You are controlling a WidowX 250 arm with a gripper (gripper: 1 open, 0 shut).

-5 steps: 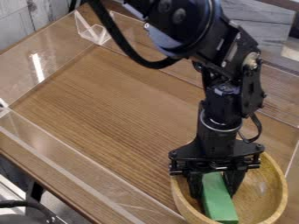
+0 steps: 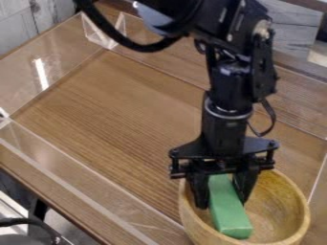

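Note:
My black gripper (image 2: 220, 176) is at the lower right, reaching down into a yellow round bowl (image 2: 290, 218). Its fingers are shut on a green rectangular block (image 2: 228, 213), which slants inside the bowl, its lower end toward the front. The upper end of the block is partly hidden by the gripper.
Bare wooden table (image 2: 102, 129) fills the left and middle. Clear plastic pieces stand at the top left and along the left edge. A dark cable shows at the bottom left corner.
The arm, with the green block and the bowl around it, has shifted slightly to the left. The gripper also sits a little higher in the view.

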